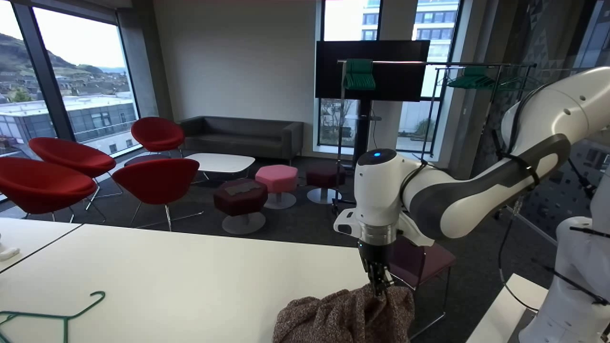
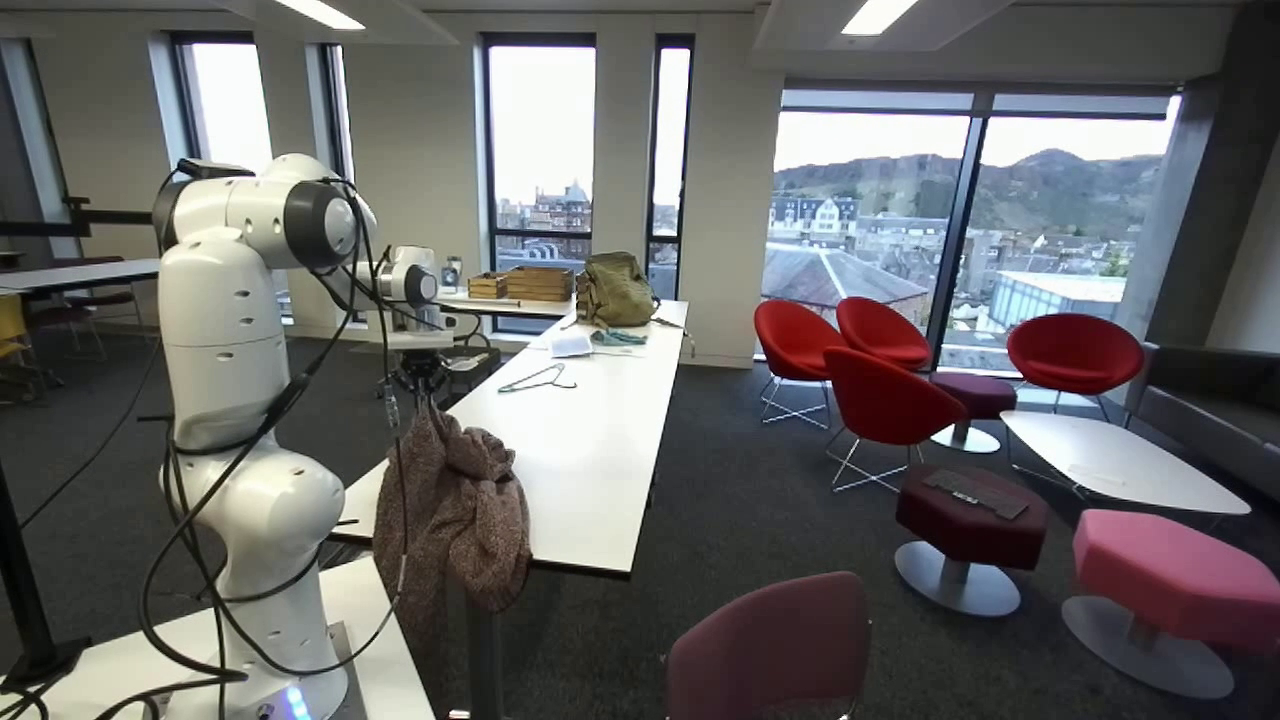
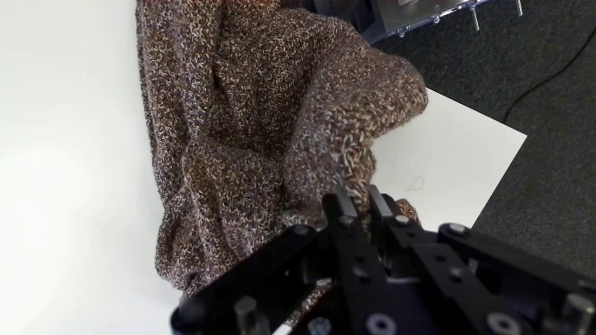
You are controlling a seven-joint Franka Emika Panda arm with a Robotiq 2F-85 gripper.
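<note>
A brown speckled knitted garment [image 1: 350, 317] lies bunched at the edge of the white table, and part of it hangs over the side in exterior view 2. My gripper is shut on a fold of this knit, which shows between the fingertips in the wrist view. In exterior view 1 the gripper [image 1: 379, 287] points down at the garment's raised upper part. The knit [image 3: 240, 111] spreads away from the fingers, mostly over the tabletop. Its hanging part shows at the top of the wrist view.
On the white table [image 1: 171, 268] lies a green hanger [image 1: 66, 316], with clear tabletop between it and the garment. A backpack [image 2: 614, 288] stands at the table's far end. Chairs [image 2: 774, 654] are near the table, and a rail with green hangers [image 1: 359, 74] stands behind.
</note>
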